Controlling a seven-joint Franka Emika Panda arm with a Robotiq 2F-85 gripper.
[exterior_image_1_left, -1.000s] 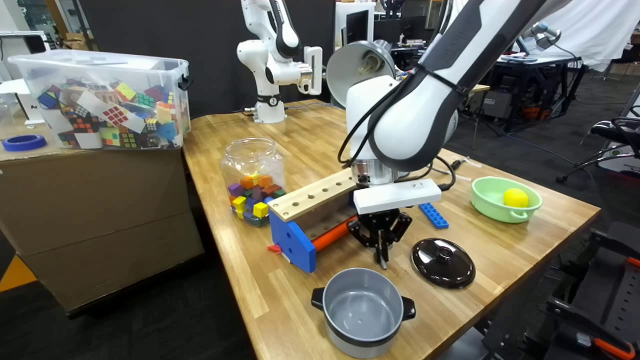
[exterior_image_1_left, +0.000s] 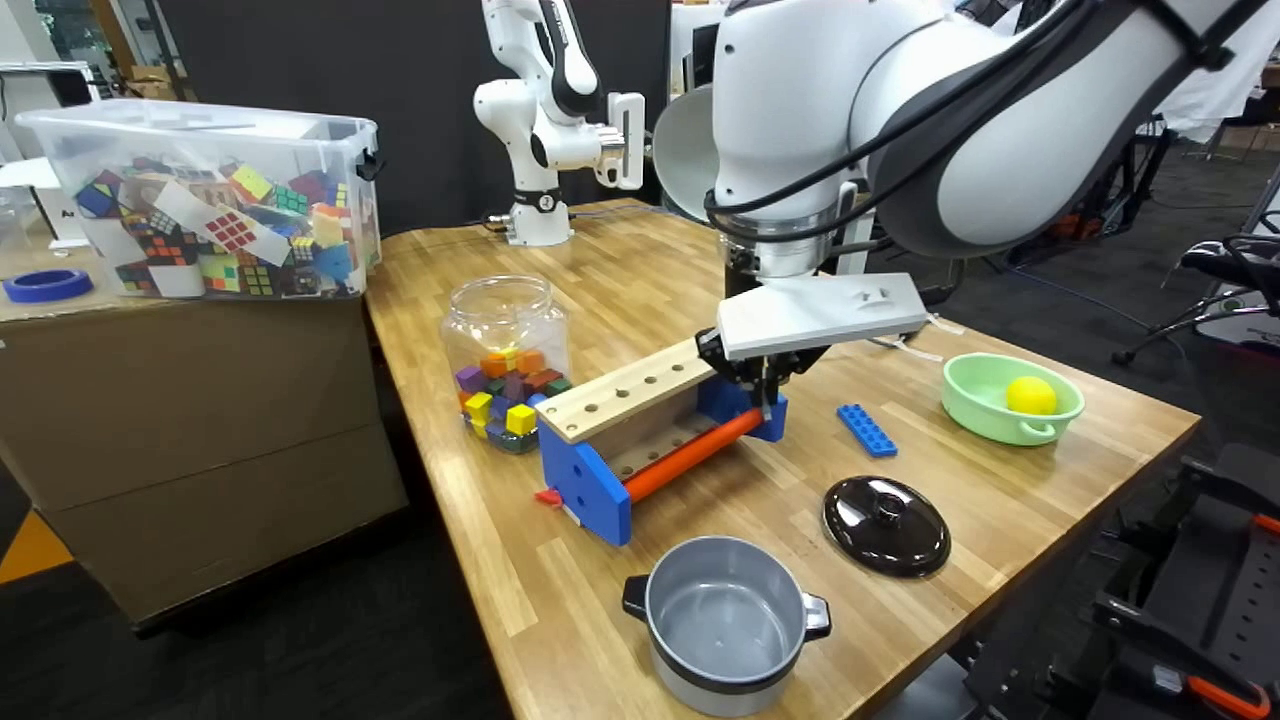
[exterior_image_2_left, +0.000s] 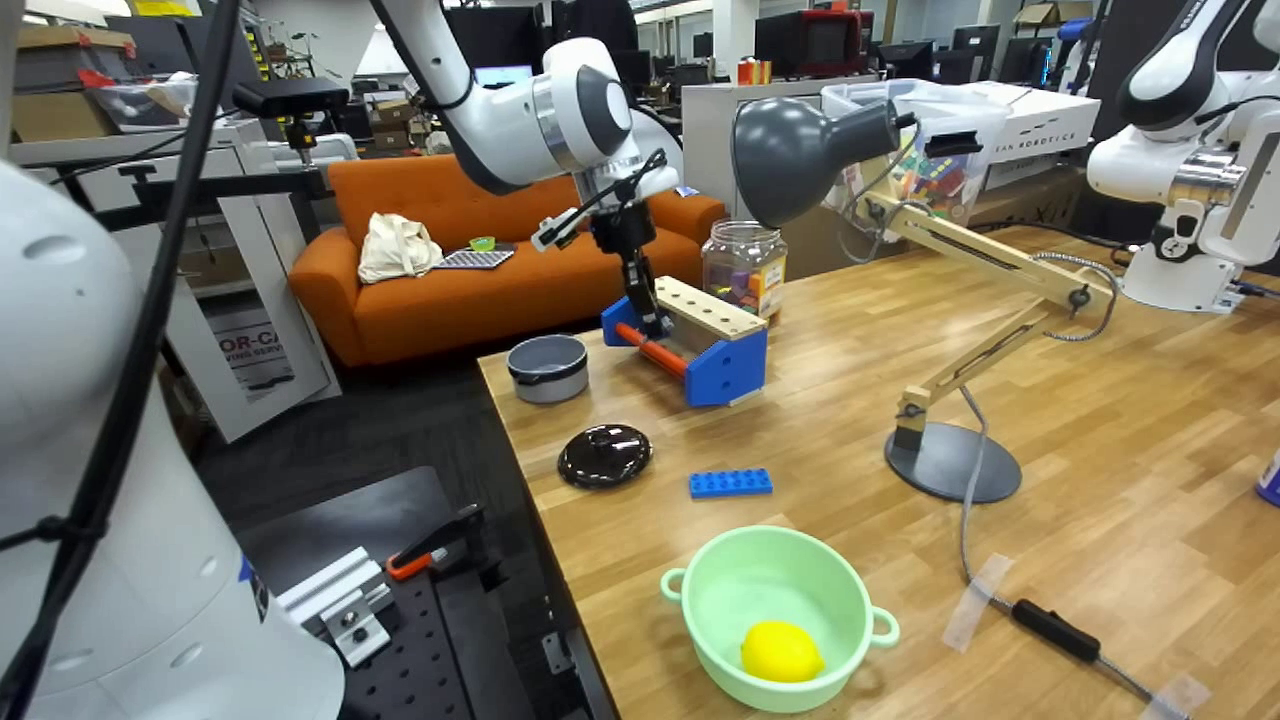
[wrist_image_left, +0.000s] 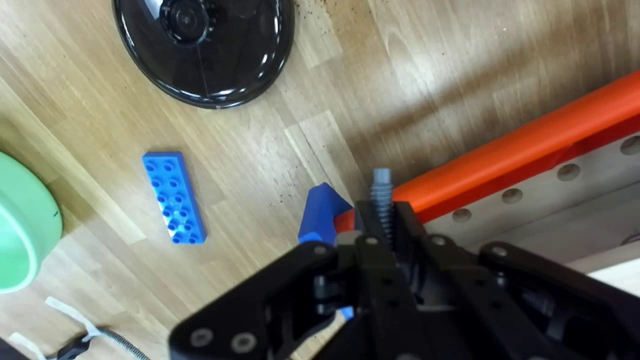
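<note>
My gripper is shut on a grey ribbed piece (wrist_image_left: 382, 191), like a screw, whose tip sticks out past the black fingers. In exterior view 1 the gripper (exterior_image_1_left: 764, 386) hangs above the far end of an orange-red bar (exterior_image_1_left: 693, 456). This bar runs along the open side of a toy bench with blue ends (exterior_image_1_left: 584, 482) and a pale wooden top (exterior_image_1_left: 630, 390) with a row of holes. In the wrist view the tip lies beside the bar near one blue end (wrist_image_left: 321, 213). I cannot tell whether they touch.
A grey pot (exterior_image_1_left: 726, 618), a black lid (exterior_image_1_left: 888, 524), a blue brick (exterior_image_1_left: 866, 430) and a green bowl (exterior_image_1_left: 978, 410) with a yellow lemon (exterior_image_2_left: 780, 652) stand around the bench. Behind it is a jar of blocks (exterior_image_1_left: 504, 360). A desk lamp (exterior_image_2_left: 954, 462) occupies the table's other side.
My gripper has moved mostly straight up, and is now above the far end of the orange-red bar. The objects on the table have not moved.
</note>
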